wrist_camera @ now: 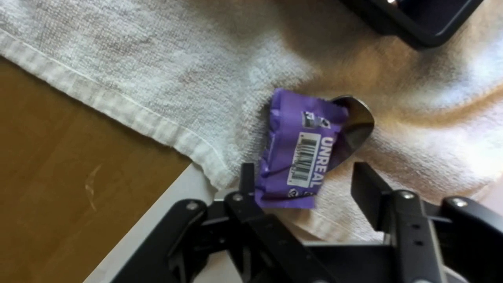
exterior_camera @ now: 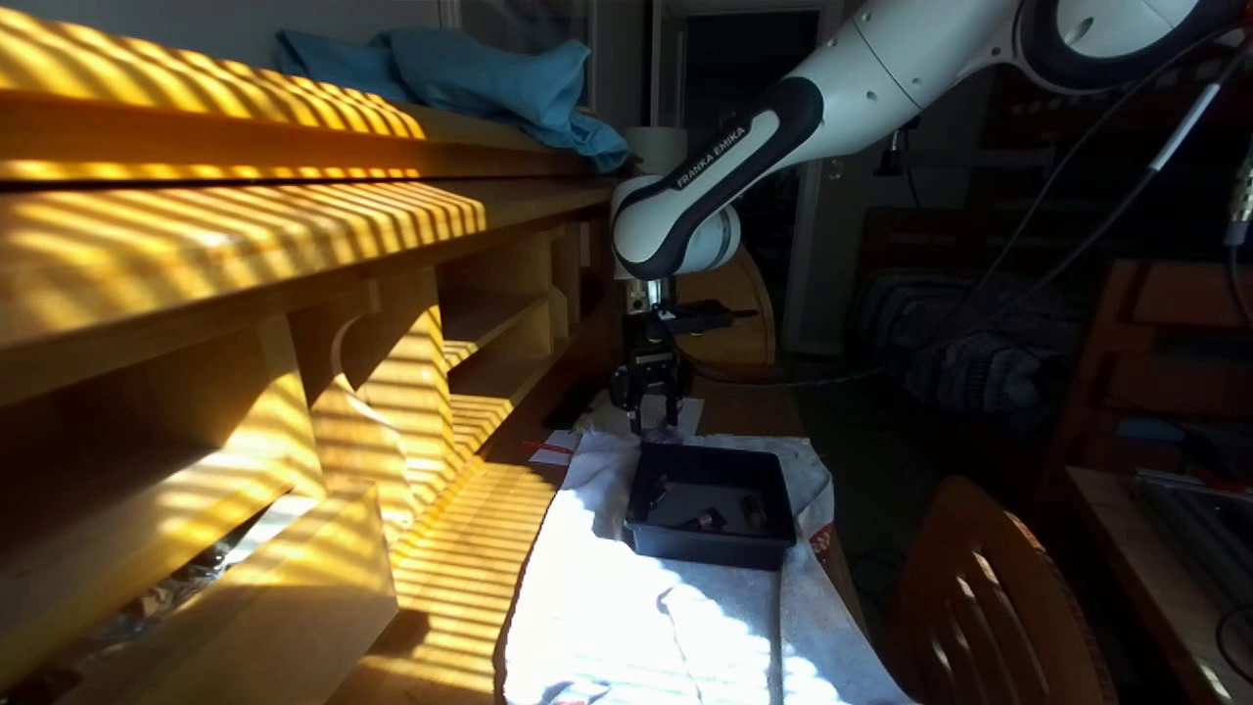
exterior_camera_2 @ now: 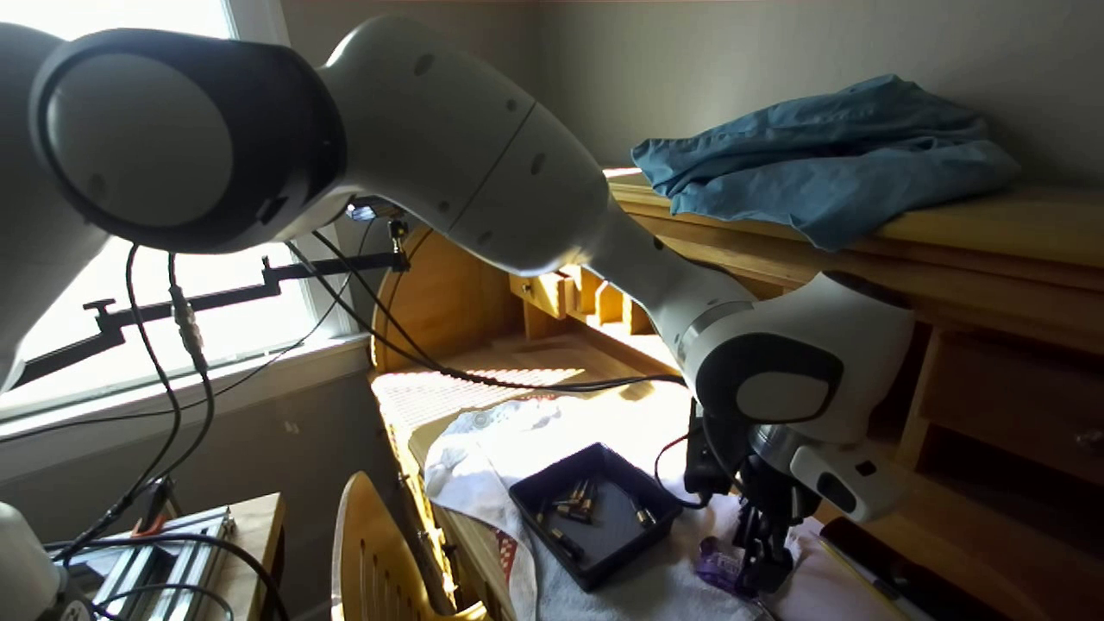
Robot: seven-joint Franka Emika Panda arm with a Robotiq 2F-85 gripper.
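A purple wrapped packet (wrist_camera: 301,146) marked "UNREAL" lies beyond and partly between the fingertips of my gripper in the wrist view. The rounded metal end of what looks like a spoon (wrist_camera: 360,122) pokes out from under the packet; its other end is hidden. My fingers (wrist_camera: 369,188) stand apart, one on each side of the packet's near part, and nothing is visibly clamped. In exterior view 2 the gripper (exterior_camera_2: 763,574) points down beside the packet (exterior_camera_2: 719,562). From exterior view 1 the gripper (exterior_camera: 653,419) appears low, just behind the black tray (exterior_camera: 711,546).
Several small dark and brass-coloured pieces (exterior_camera_2: 580,501) lie in the tray, on a pale towel (wrist_camera: 188,61). Wooden shelving (exterior_camera: 517,335) closes off one side, with a blue cloth (exterior_camera_2: 828,155) on top. A wooden chair (exterior_camera: 998,587) stands across the desk.
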